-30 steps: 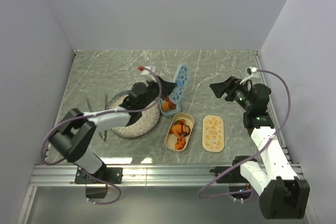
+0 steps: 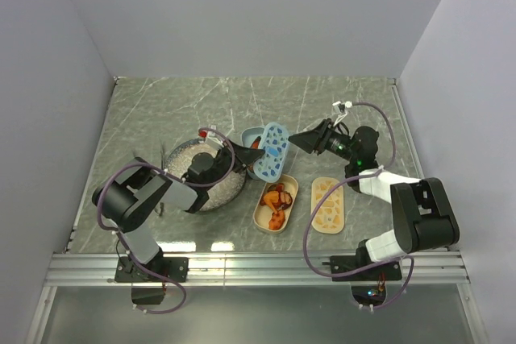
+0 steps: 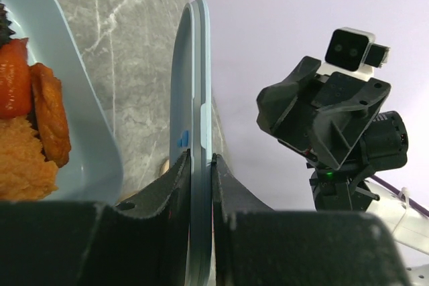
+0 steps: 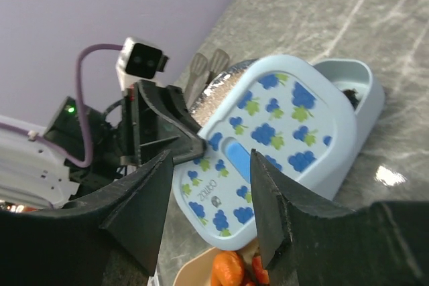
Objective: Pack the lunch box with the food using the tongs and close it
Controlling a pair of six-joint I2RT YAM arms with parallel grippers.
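Note:
My left gripper (image 2: pixel 253 151) is shut on a pale blue lid (image 2: pixel 272 159) with a flower pattern, held upright on edge; the left wrist view shows its rim between the fingers. Just left of the lid is the light blue lunch box (image 3: pixel 87 132) with fried food inside. My right gripper (image 2: pixel 298 140) is open, just right of the lid, which fills much of the right wrist view (image 4: pixel 281 125) beyond empty fingers. The cream food container (image 2: pixel 260 215) with chicken sits in front of both.
A large speckled plate (image 2: pixel 214 199) lies under the left arm, with tongs beside it. A cream patterned lid (image 2: pixel 328 227) lies at front right. The back of the counter (image 2: pixel 193 94) is clear.
The left gripper and lid have moved down and toward the front. The right gripper has moved left, closer to the lid.

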